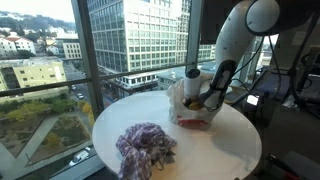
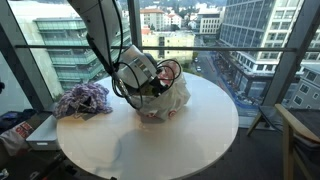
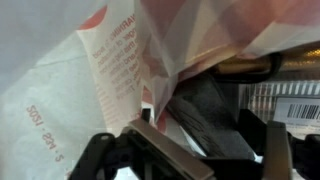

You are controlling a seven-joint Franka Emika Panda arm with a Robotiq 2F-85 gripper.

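Observation:
A crumpled white plastic bag [image 1: 180,106] with red print stands on the round white table [image 1: 110,119]. The robot's arm [image 2: 137,68] reaches down into the bag's mouth, and the bag's folds hide much of the gripper in both exterior views. From the wrist, my gripper appears partly open inside the bag. A dark grey item [image 3: 205,112] lies at the gap between its fingers; whether they touch it I cannot tell. Beside it sit a clear ribbed package with a barcode label [image 3: 299,110] and a shiny brown-gold item [image 3: 262,68].
A bunched purple-and-white checked cloth [image 1: 145,148] lies on the table, well apart from the bag. Open tabletop surrounds both. Tall windows run behind the table, and a wooden chair [image 2: 297,135] stands off to one side.

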